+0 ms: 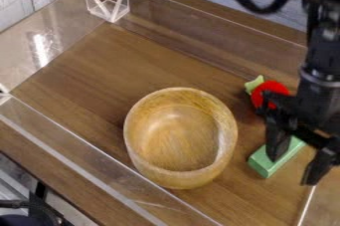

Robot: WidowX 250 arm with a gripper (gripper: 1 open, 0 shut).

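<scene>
My gripper is low at the right, its dark, blurred fingers over a green block; whether it touches or holds the block I cannot tell. Just behind the gripper, partly hidden, lies a red object with a green top. A round wooden bowl stands left of the block.
The wooden tray floor is clear at the upper left. Clear walls edge the area, with a small clear piece at the back left.
</scene>
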